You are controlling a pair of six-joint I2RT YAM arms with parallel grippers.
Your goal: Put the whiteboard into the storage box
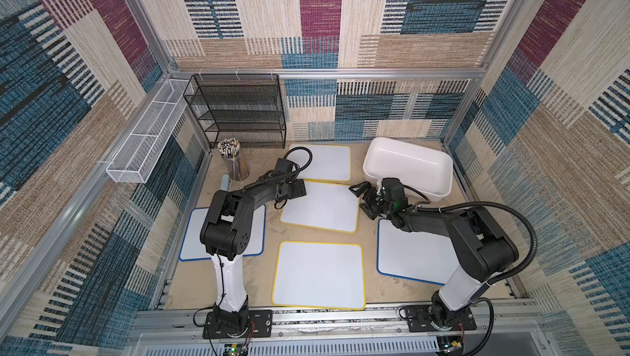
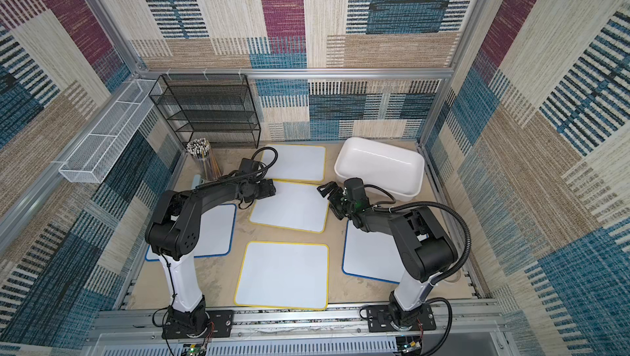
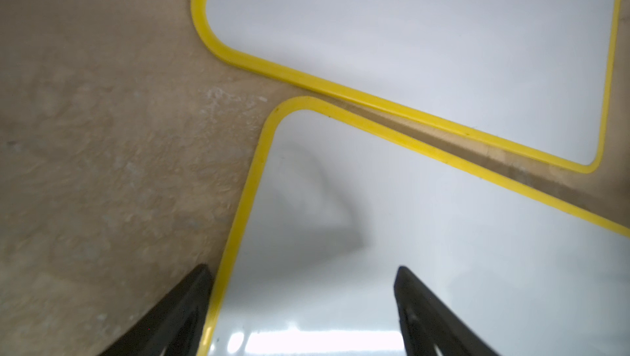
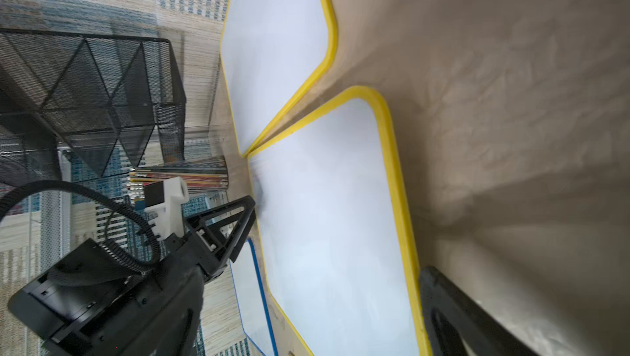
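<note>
A yellow-edged whiteboard lies flat in the middle of the table, between my two grippers. My left gripper is open over its left end; in the left wrist view, one fingertip is at the yellow left edge. At the opposite end, my right gripper stands open, with the board's yellow right edge passing close by one finger. Nothing is clamped in either gripper. The white storage box stands empty at the back right, just beyond my right gripper.
Another yellow-edged board lies behind, almost touching the middle one; a third lies in front. Blue-edged boards lie at left and right, partly under my arms. A pencil holder and black mesh rack stand at back left.
</note>
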